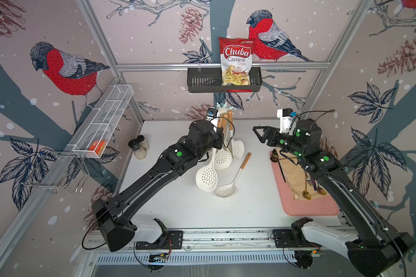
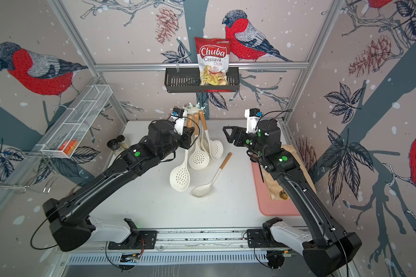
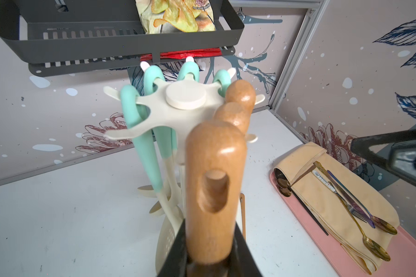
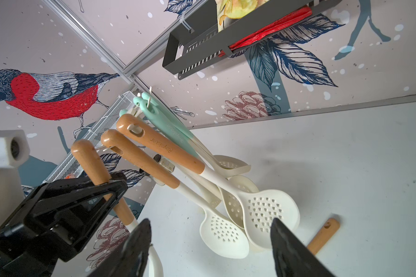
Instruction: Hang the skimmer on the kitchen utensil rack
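Note:
My left gripper is shut on the wooden handle (image 3: pixel 215 161) of a white skimmer (image 1: pixel 206 177), held upright at the front left of the white utensil rack (image 3: pixel 185 97). The rack carries several turquoise and wooden-handled utensils; the held skimmer's hole is not on a hook. In the right wrist view that handle (image 4: pixel 92 164) stands left of the hung ones. My right gripper is open and empty, to the right of the rack. Another white skimmer (image 2: pixel 201 191) with a wooden handle lies on the table in front.
A dark shelf (image 1: pixel 203 85) with a chips bag (image 1: pixel 236 60) hangs above the rack. A pink tray (image 1: pixel 291 203) with cutlery is at the right, two shakers (image 1: pixel 136 148) at the left beside a wire shelf (image 1: pixel 99 124). The front of the table is mostly clear.

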